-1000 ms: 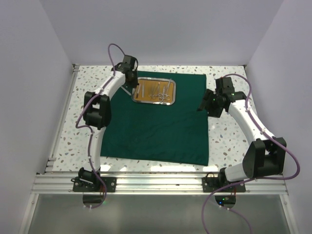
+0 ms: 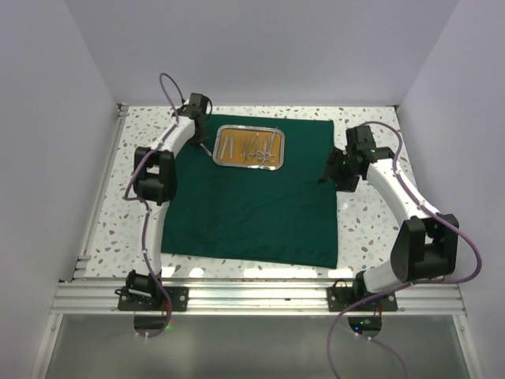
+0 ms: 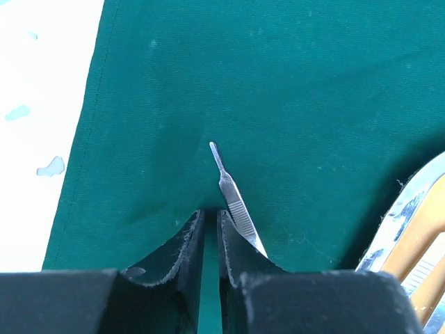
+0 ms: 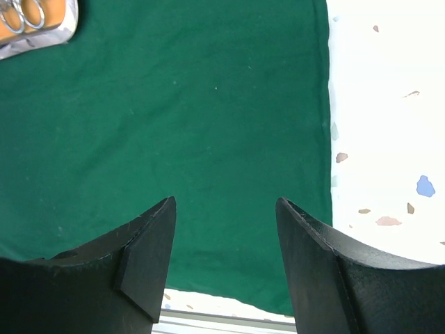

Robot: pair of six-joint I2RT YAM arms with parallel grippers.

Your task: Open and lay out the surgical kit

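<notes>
A silver scalpel handle (image 3: 237, 206) lies on the green cloth (image 2: 245, 209), just left of the instrument tray (image 2: 248, 166). Over it is my left gripper (image 2: 200, 143), its fingers slightly apart. In the left wrist view only cloth shows in the narrow gap between the fingers, and the handle runs behind the right finger rather than between them. The tray still holds slim instruments (image 2: 231, 148) at its left and several scissor-like tools (image 2: 263, 156) at its right. My right gripper is open and empty above the cloth's right side.
Bare cloth stretches in front of the tray. Speckled white table (image 2: 367, 225) borders it on the right and left. A metal rail (image 2: 252, 288) runs along the front edge.
My left gripper has moved left from the tray's left edge to the loose handle. The handle and the tray lie where they were. My right arm has shifted only slightly.
</notes>
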